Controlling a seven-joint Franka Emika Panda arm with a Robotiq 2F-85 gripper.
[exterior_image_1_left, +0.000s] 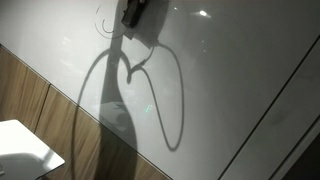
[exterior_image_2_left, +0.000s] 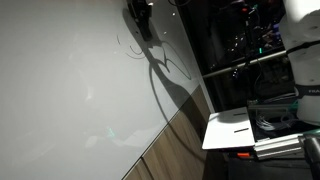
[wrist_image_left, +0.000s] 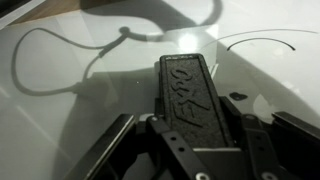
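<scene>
A dark eraser block (wrist_image_left: 188, 95) with raised "EXPO" lettering fills the middle of the wrist view. My gripper is shut on it, with its fingers on either side. In exterior view 1 the dark gripper end (exterior_image_1_left: 132, 12) appears at the top edge, close to the white board (exterior_image_1_left: 230, 60). Thin dark curved strokes (exterior_image_1_left: 104, 24) mark the board just left of it. The wrist view shows a long curved stroke (wrist_image_left: 262, 40) beyond the eraser. Whether the eraser touches the board I cannot tell.
Shadows of the arm and a looped cable (exterior_image_1_left: 182, 110) fall across the board. Wood panelling (exterior_image_1_left: 20, 95) borders it, with a white sheet-like surface (exterior_image_1_left: 25, 150) nearby. Exterior view 2 shows a cluttered dark area (exterior_image_2_left: 245, 75) at right.
</scene>
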